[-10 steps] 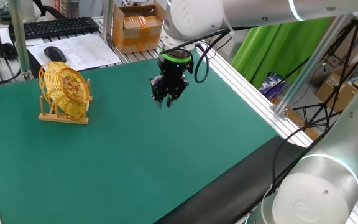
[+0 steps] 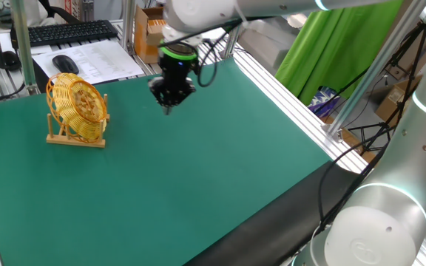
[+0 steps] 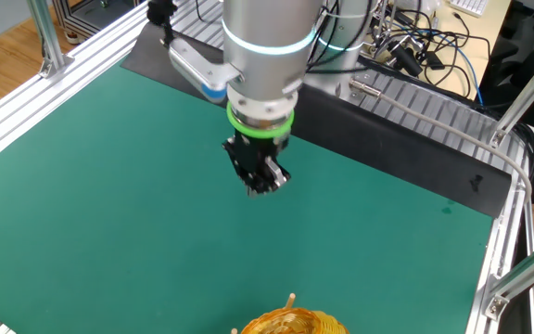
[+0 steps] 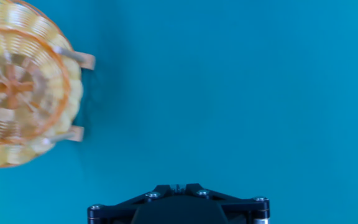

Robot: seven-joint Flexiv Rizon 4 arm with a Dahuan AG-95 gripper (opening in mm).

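A round yellow wicker basket [image 2: 80, 108] leans on edge in a light wooden stand [image 2: 77, 141] at the far left of the green mat. In the wrist view, the basket [image 4: 17, 93] fills the upper left, with two wooden stand ends [image 4: 87, 60] beside it. Only the basket's top [image 3: 295, 322] shows at the bottom of the second exterior view. My black gripper [image 2: 167, 111] hangs above the mat, to the right of the basket and clear of it. Its fingertips are small and blurred. The gripper body fills the wrist view's bottom edge, so how far the gripper is open is unclear.
Bare green mat [image 2: 146, 192] surrounds the basket on its front and right sides. Behind the mat lie papers [image 2: 98, 60], a mouse [image 2: 66, 64] and a keyboard [image 2: 65, 32]. A metal post [image 2: 25, 44] stands behind the basket.
My gripper has moved left in exterior view 1, toward the basket, and a little upward. Two separate fingertips showed earlier; now they look like one. The basket and stand have stayed put.
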